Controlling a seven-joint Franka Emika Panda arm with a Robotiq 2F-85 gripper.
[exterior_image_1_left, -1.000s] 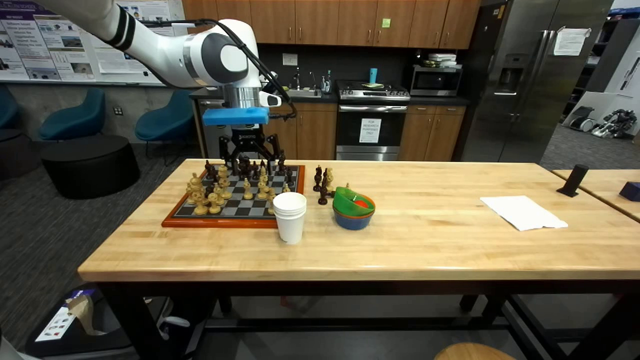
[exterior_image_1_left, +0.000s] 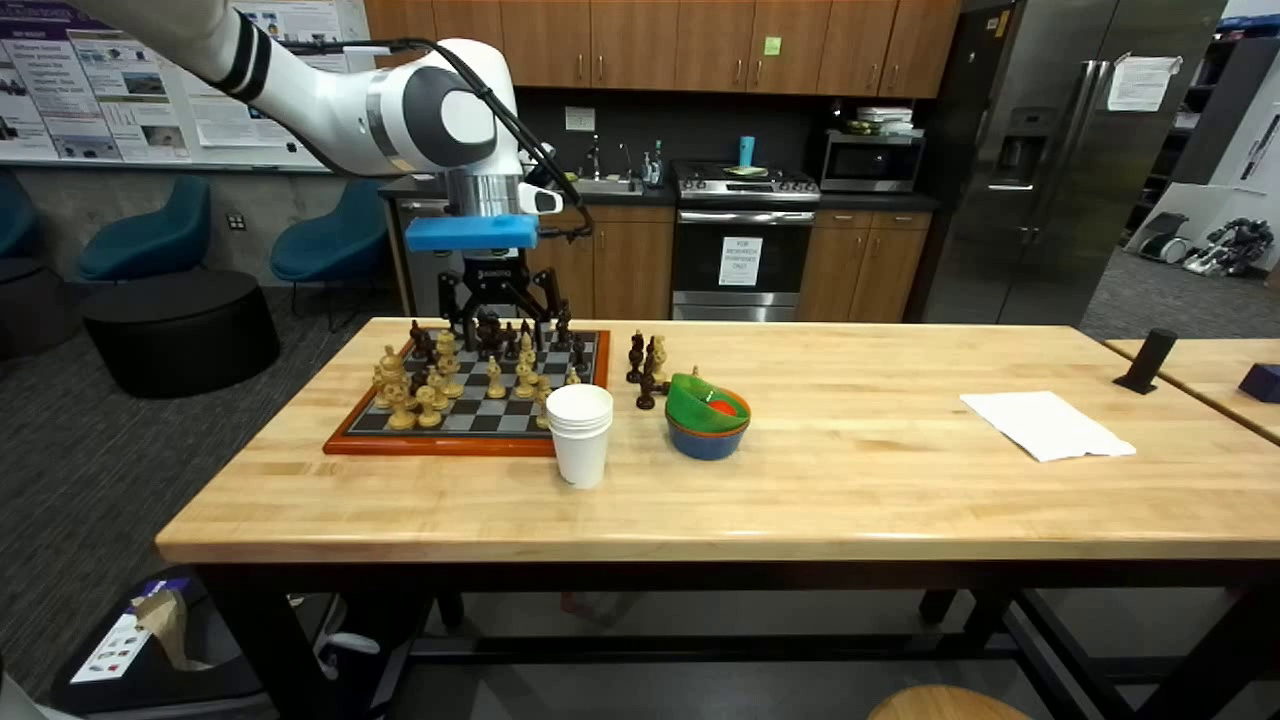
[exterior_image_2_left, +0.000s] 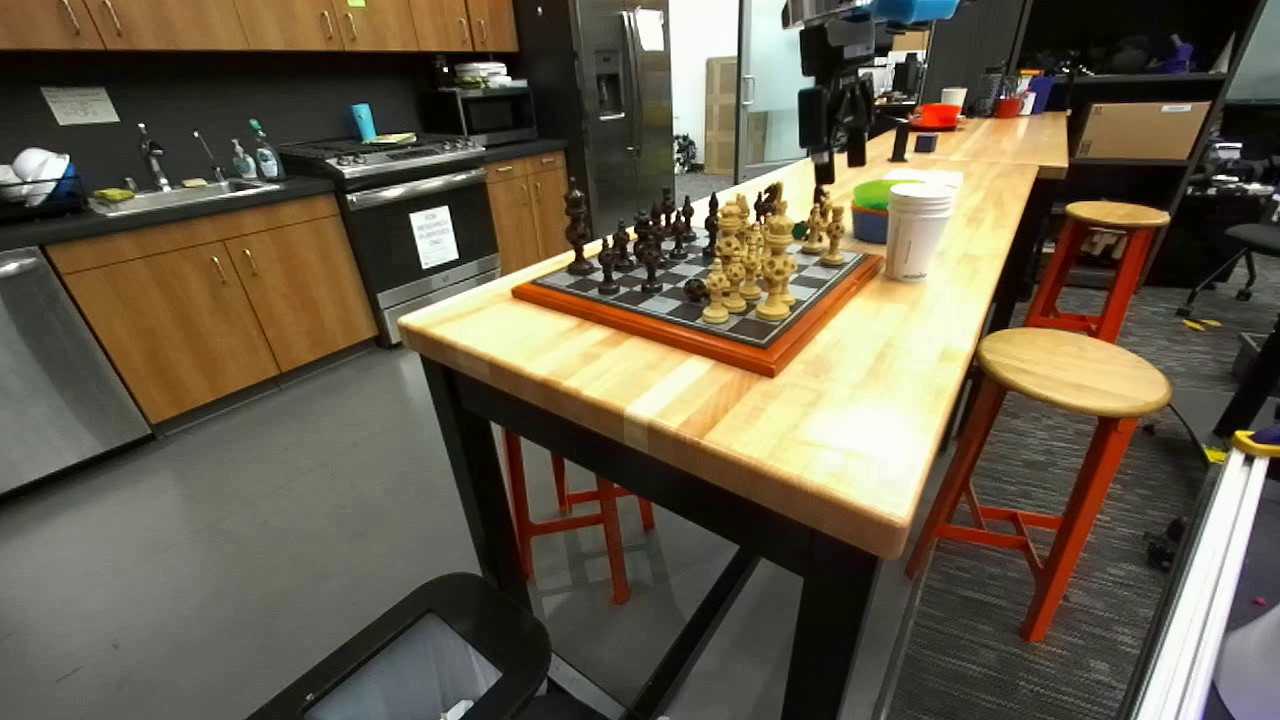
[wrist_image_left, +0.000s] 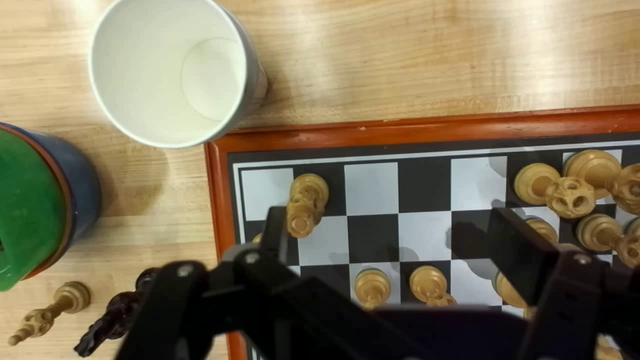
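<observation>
My gripper is open above the chessboard (exterior_image_1_left: 480, 422), its black fingers (wrist_image_left: 520, 252) spread wide with nothing held between them. Light and dark chess pieces stand on the board. In the wrist view, a light piece (wrist_image_left: 307, 204) near the board's corner rises just beyond one finger. Two shorter light pieces, one of them a pawn (wrist_image_left: 372, 287), stand on squares seen between the fingers. A cluster of light pieces (wrist_image_left: 571, 197) lies past the other finger. In exterior view 2 the gripper (exterior_image_2_left: 836, 162) hangs over the far part of the board, and the pieces below partly hide one another.
Stacked white cups (exterior_image_1_left: 581, 444) stand close to the board's corner, beside a blue bowl (exterior_image_1_left: 705, 443) holding a green bowl (exterior_image_1_left: 690, 406). Several pieces, including a dark one (exterior_image_1_left: 645, 391), stand off the board. White paper (exterior_image_1_left: 1046, 425) lies at right; the tabletop between is clear.
</observation>
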